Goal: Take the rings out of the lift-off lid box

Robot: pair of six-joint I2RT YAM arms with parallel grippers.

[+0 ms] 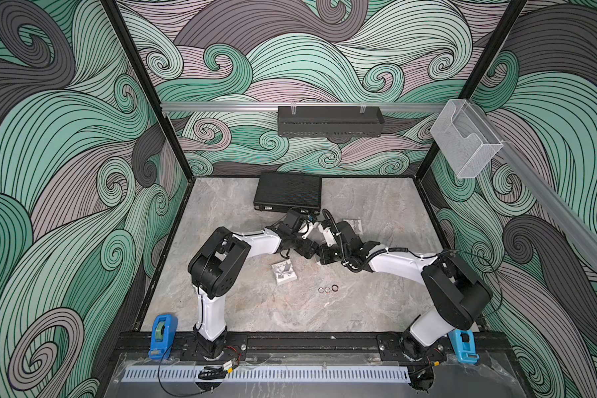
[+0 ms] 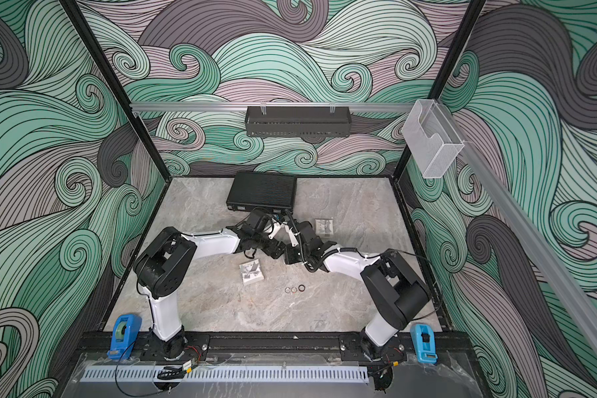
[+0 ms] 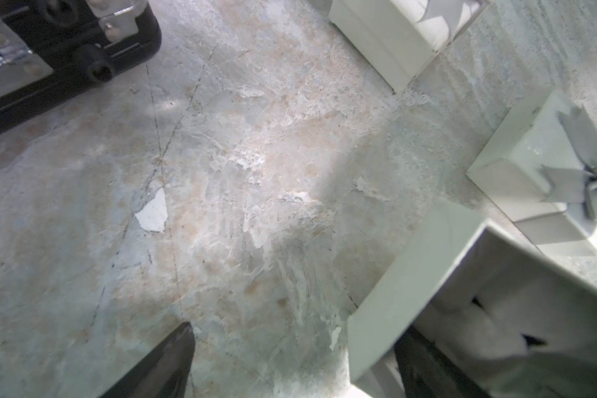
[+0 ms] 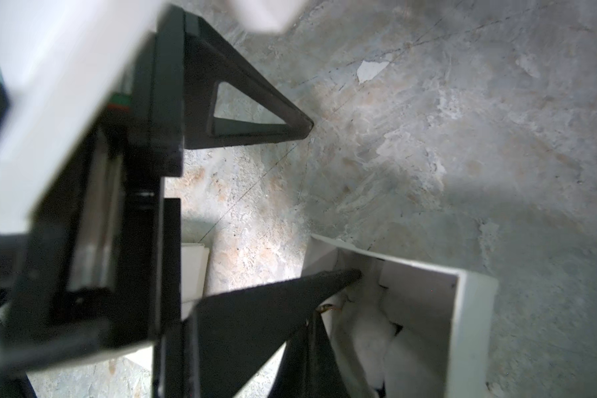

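An open white box with soft pale lining stands between my two arms. My left gripper is open, its near fingers outside the box and the other inside, with a wall between them. In the right wrist view, the left gripper's finger reaches into the box. My right gripper is shut low over the box; a small gold piece shows by its tips, and whether it is gripped is unclear. Two pale rings and a dark ring lie on the table near the front.
A white bow-topped box stands front left of the grippers; another lies back right. The left wrist view shows a bow-topped box beside the open box. A black case stands behind. The front table is mostly clear.
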